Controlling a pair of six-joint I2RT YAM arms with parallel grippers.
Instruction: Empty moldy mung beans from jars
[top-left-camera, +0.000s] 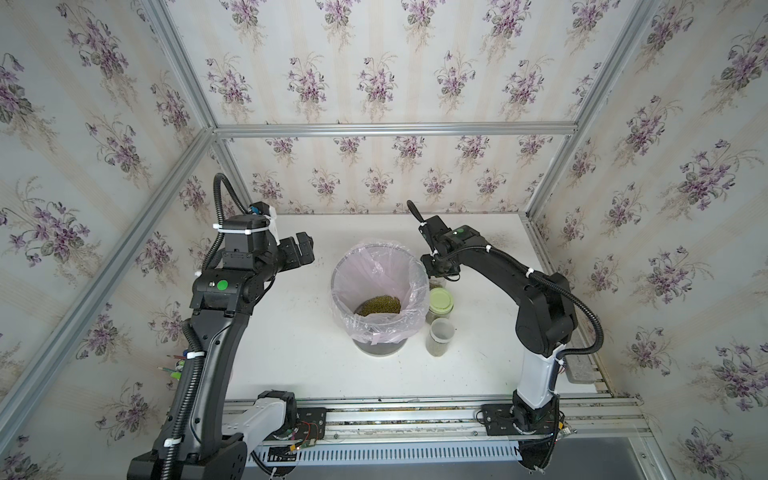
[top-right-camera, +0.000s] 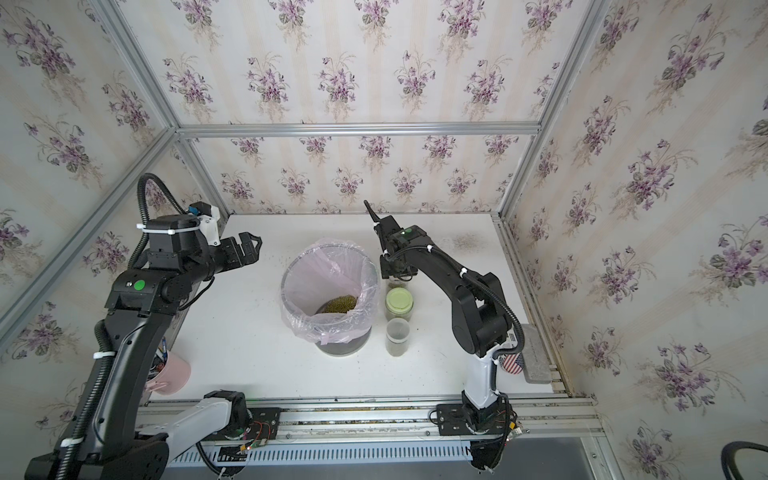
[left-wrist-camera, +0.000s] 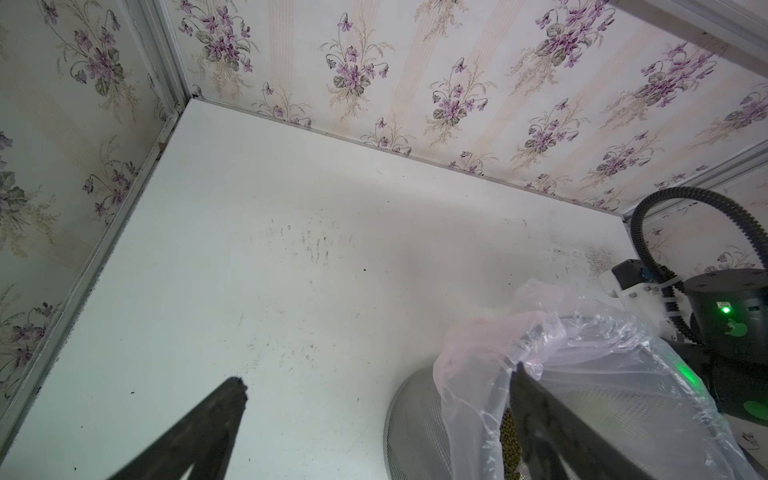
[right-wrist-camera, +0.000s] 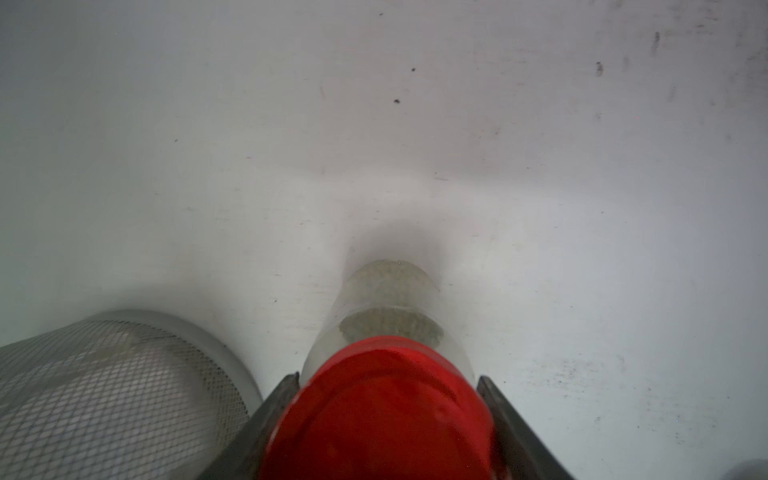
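A mesh bin with a pink plastic liner holds a heap of green beans. Right of it stand a green-lidded jar and, nearer the front, an uncovered jar. Behind these, my right gripper is shut on the red lid of a jar, seen from above in the right wrist view and largely hidden in the top views. My left gripper stands open in the air left of the bin, nothing between its fingers.
The white table is mostly clear on the left and at the back. A pink cup with tools is at the front left; a grey board lies at the right edge.
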